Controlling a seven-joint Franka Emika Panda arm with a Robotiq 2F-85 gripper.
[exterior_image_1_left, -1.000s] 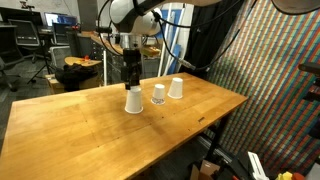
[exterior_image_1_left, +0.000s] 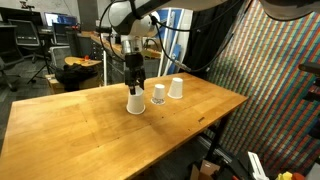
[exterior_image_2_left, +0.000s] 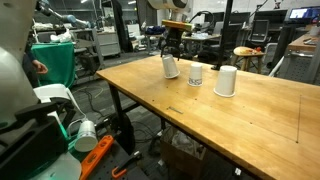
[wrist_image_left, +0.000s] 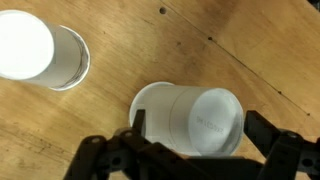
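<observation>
My gripper is open, its dark fingers on either side of the upper end of a white upside-down cup (wrist_image_left: 172, 112). A ridge round this cup makes it look like two nested together, though I cannot tell for sure. In exterior view 1 the gripper (exterior_image_1_left: 135, 88) is low over the same cup (exterior_image_1_left: 136, 104), which stands on the wooden table. Whether a finger touches it is not clear. A second white cup (exterior_image_1_left: 158, 94) and a third (exterior_image_1_left: 176, 88) stand farther right. One neighbouring cup (wrist_image_left: 28, 45) shows at the wrist view's upper left.
The wooden table (exterior_image_1_left: 65, 130) is bare at the left and front in exterior view 1. Exterior view 2 shows the cups in a loose row near one table edge, with the nearest cup (exterior_image_2_left: 225, 82) at the right. A cardboard box (exterior_image_2_left: 182, 155) lies below the table.
The gripper and the cup beneath it have shifted slightly to the right in exterior view 1. The other two cups have stayed where they were.
</observation>
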